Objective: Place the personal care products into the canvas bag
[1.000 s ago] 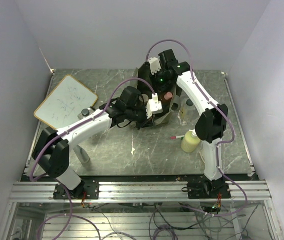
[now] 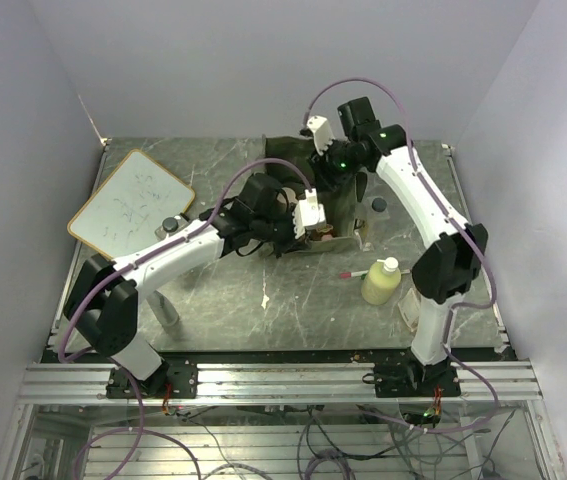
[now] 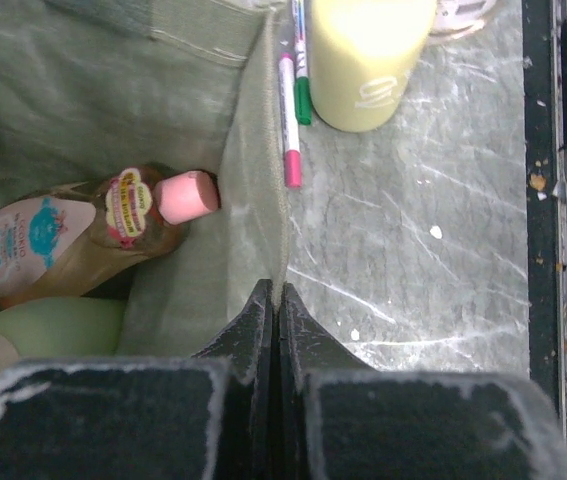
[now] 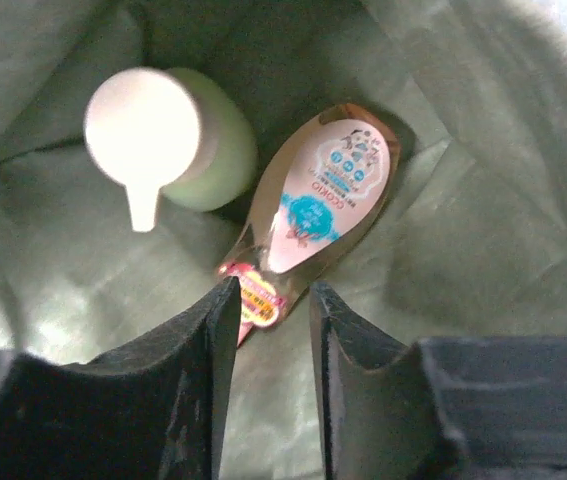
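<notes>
The dark green canvas bag [image 2: 283, 145] stands open at the back middle. My left gripper is shut on the front edge of the bag. My right gripper is over the bag's inside, part open, with a narrow gap between its fingertips. Inside lie a brown bottle with a pink cap [image 4: 328, 190] and a pale green container [image 4: 208, 145]. On the table to the right, a yellow pump bottle [image 2: 381, 285] stands upright.
A whiteboard [image 2: 128, 200] lies at the left, with bottles [image 2: 163, 310] near it. Pens [image 3: 289, 120] lie beside the yellow bottle. The front middle of the table is clear.
My right arm has moved to the right and slightly toward the front, still over the bag. The left arm has barely moved.
</notes>
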